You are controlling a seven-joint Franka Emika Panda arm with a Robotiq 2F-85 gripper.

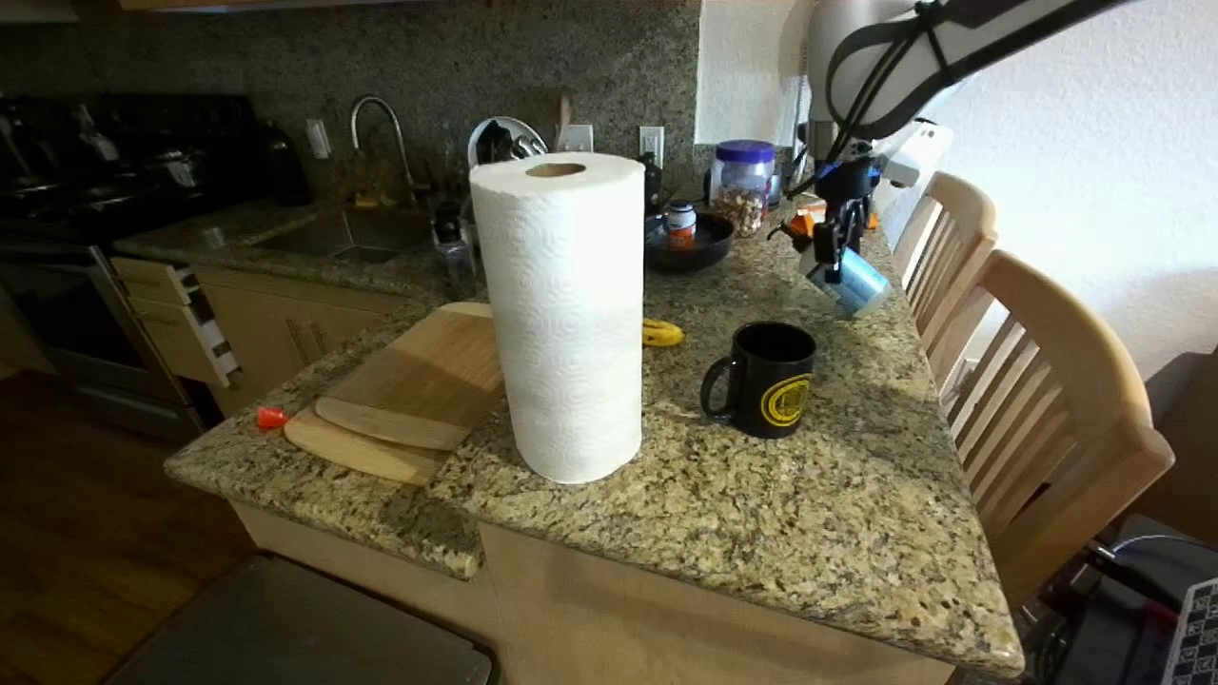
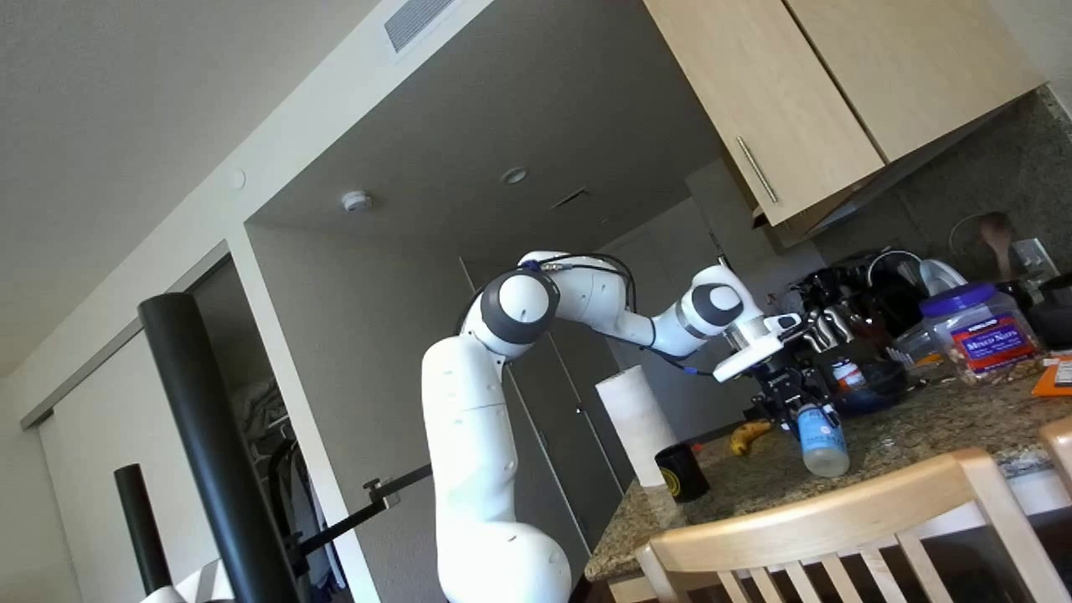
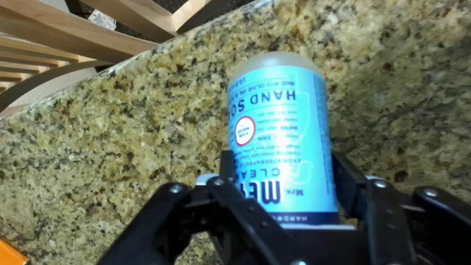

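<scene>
A blue-labelled hand soap bottle (image 3: 280, 137) fills the middle of the wrist view, and my gripper is shut on it, one finger on each side. In exterior view 1 the bottle (image 1: 854, 285) hangs tilted from the gripper (image 1: 831, 253) over the counter's right part, behind the mug. Exterior view 2 shows the bottle (image 2: 822, 442) below the gripper (image 2: 801, 404), its base pointing down. Whether the base touches the granite I cannot tell. The bottle's top is hidden by the gripper.
A black mug (image 1: 774, 381) and a paper towel roll (image 1: 571, 331) stand on the counter (image 1: 731, 514). Farther back are a nut jar (image 1: 742, 183), a dark pan (image 1: 697, 251) and a banana (image 1: 661, 333). Wooden chairs (image 1: 1033, 388) line the right edge. The counter's front right is clear.
</scene>
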